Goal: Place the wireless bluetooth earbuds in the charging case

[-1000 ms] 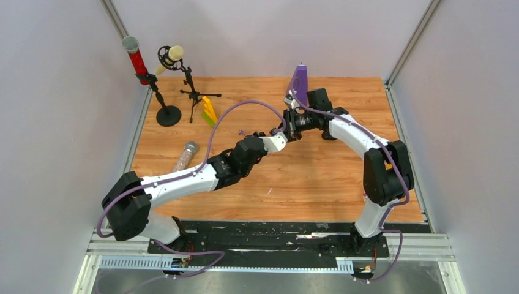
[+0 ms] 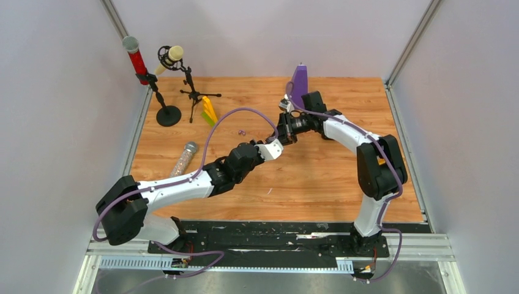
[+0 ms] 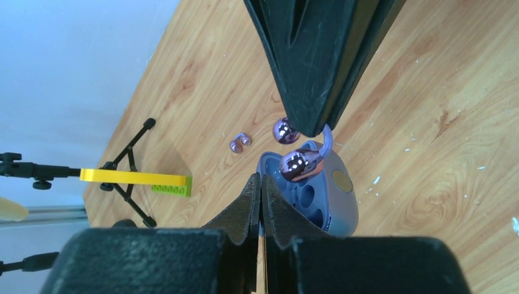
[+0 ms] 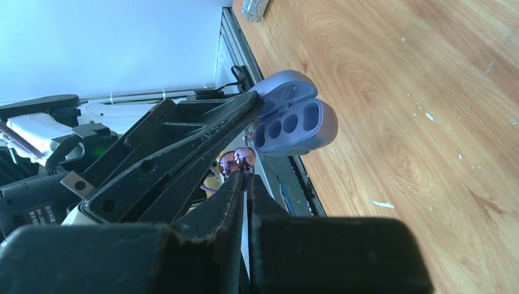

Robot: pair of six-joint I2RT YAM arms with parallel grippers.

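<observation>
The open lavender charging case point(image 4: 295, 125) is held by my left gripper, whose closed fingers clasp it; its round slots show in both wrist views. Just beside the case, my right gripper is shut on a shiny purple clip-on earbud, which hangs at its fingertips close over the slots in the left wrist view. In the top view both grippers point(image 2: 275, 138) meet near the middle of the table. Another small purple clip-on earbud point(image 3: 240, 142) lies on the wood to the left of the case.
A yellow-and-green block point(image 2: 208, 111), microphone stands point(image 2: 168, 115), a glittery microphone point(image 2: 183, 159) and a purple wedge point(image 2: 298, 82) stand or lie around the back and left. The front middle of the table point(image 2: 287, 190) is clear.
Since a second ago both arms have shifted slightly left in the top view, the grippers staying together. The left gripper sits slightly lower in the view.
</observation>
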